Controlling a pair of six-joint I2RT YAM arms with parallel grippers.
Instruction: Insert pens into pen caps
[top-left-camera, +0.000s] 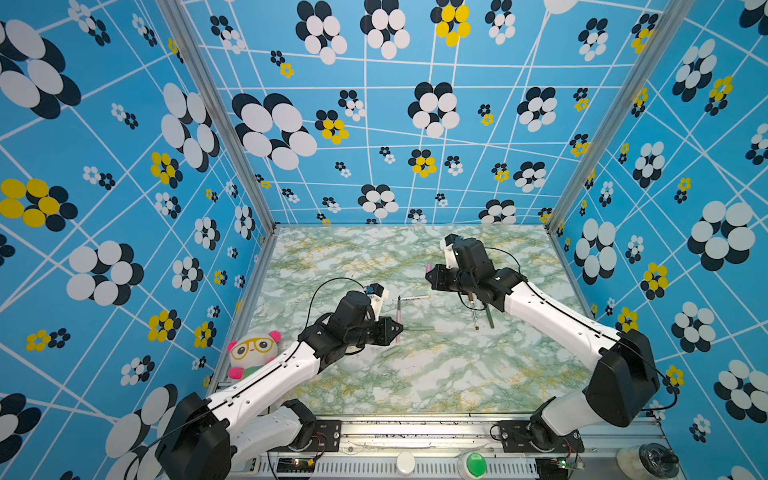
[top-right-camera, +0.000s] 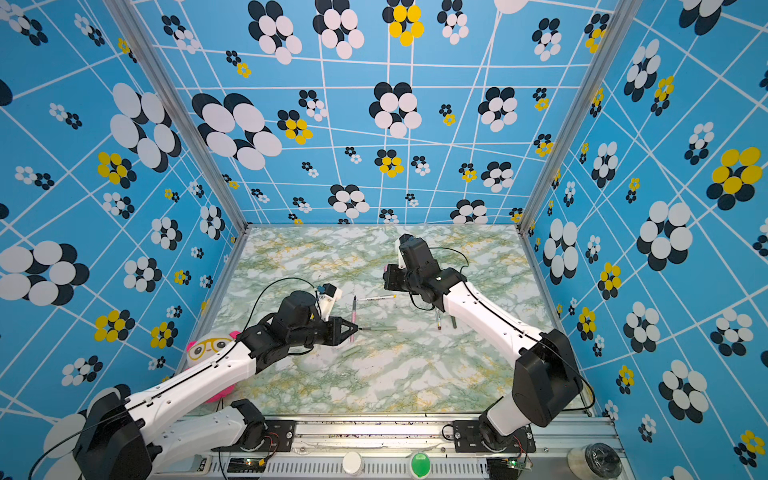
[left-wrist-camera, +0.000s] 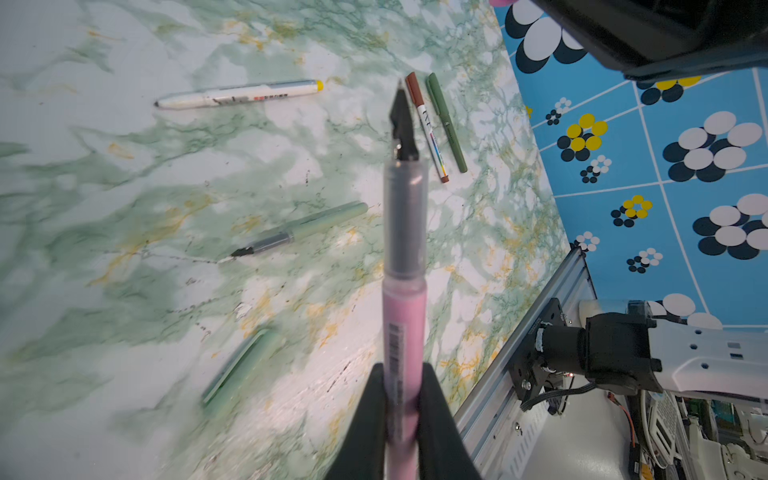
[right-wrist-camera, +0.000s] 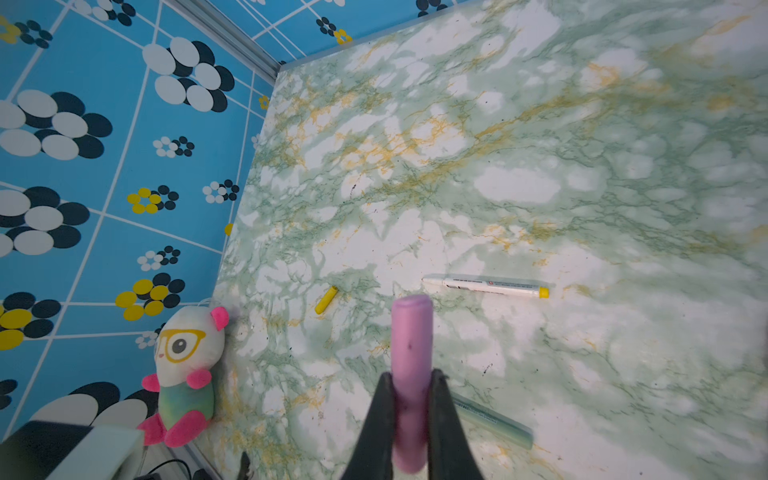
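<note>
An uncapped pink pen (left-wrist-camera: 404, 328), black tip upward, is held by my left gripper (top-left-camera: 393, 328), which is shut on it. My right gripper (top-right-camera: 388, 277), raised beyond it to the right, is shut on a pink cap (right-wrist-camera: 412, 376). Pen and cap are apart. On the table lie an uncapped white pen (left-wrist-camera: 240, 94) with a yellow end, an uncapped green pen (left-wrist-camera: 320, 220), its green cap (left-wrist-camera: 240, 368), a brown-capped pen (left-wrist-camera: 428, 128), a dark green pen (left-wrist-camera: 446, 120) and a small yellow cap (right-wrist-camera: 325, 300).
A plush toy (right-wrist-camera: 184, 372) sits at the table's left edge. The marble table (top-left-camera: 416, 376) has clear room at the back and front, inside patterned walls.
</note>
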